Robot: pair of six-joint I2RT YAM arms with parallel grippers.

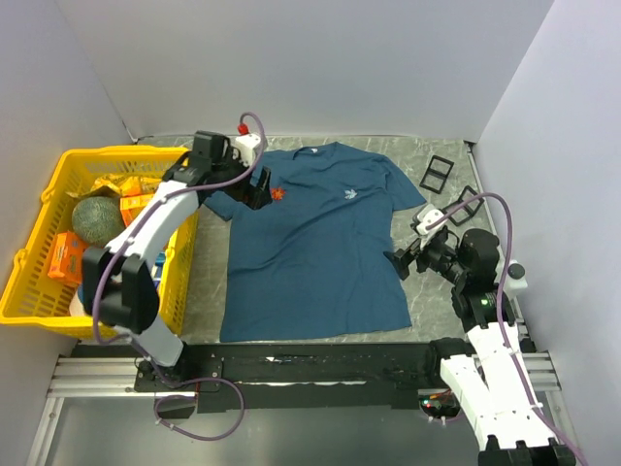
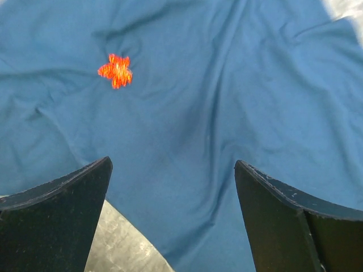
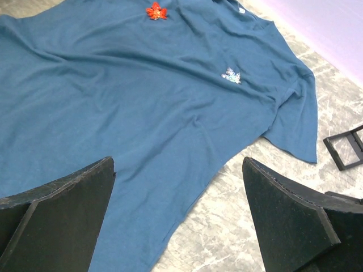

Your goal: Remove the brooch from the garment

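Observation:
A blue T-shirt (image 1: 310, 252) lies spread on the marbled table. On its left chest is a red leaf-shaped brooch (image 1: 277, 193) (image 2: 116, 71) (image 3: 156, 11); on the right chest a silver leaf-shaped brooch (image 1: 350, 193) (image 3: 231, 76). My left gripper (image 1: 260, 188) hangs open over the shirt's left shoulder, close to the red brooch; in the left wrist view that brooch shows above and ahead of the empty fingers. My right gripper (image 1: 401, 257) stands open at the shirt's right edge, nothing between its fingers.
A yellow basket (image 1: 29, 301) full of assorted items fills the left side. Two black frames (image 1: 437, 173) lie at the right rear of the table. Walls bound the back and sides; bare table shows around the shirt.

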